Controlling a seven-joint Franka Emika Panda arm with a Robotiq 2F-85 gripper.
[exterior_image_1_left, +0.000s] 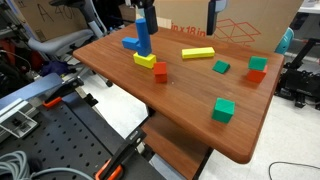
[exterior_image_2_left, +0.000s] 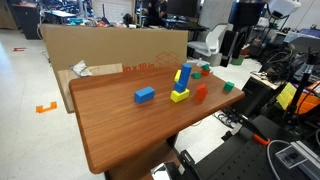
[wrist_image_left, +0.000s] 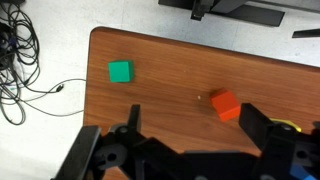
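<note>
My gripper is open above the table, its black fingers (wrist_image_left: 128, 148) spread wide with nothing between them. In exterior view 1 its tips hang at the top of the picture. Below it in the wrist view, a red block (wrist_image_left: 225, 106) lies close to the right finger, and a green block (wrist_image_left: 121, 71) sits farther left. A tall blue block (exterior_image_1_left: 143, 36) stands upright among yellow blocks (exterior_image_1_left: 145, 59). Beside it lies another blue block (exterior_image_1_left: 131, 43). At the far right, a green block (exterior_image_1_left: 257, 63) rests on a red one (exterior_image_1_left: 256, 75).
A long yellow block (exterior_image_1_left: 198, 53) and a flat green piece (exterior_image_1_left: 221, 66) lie toward the back of the wooden table (exterior_image_1_left: 185, 105). A cardboard panel (exterior_image_2_left: 140, 50) borders the table. In exterior view 2, the table's near left part is bare.
</note>
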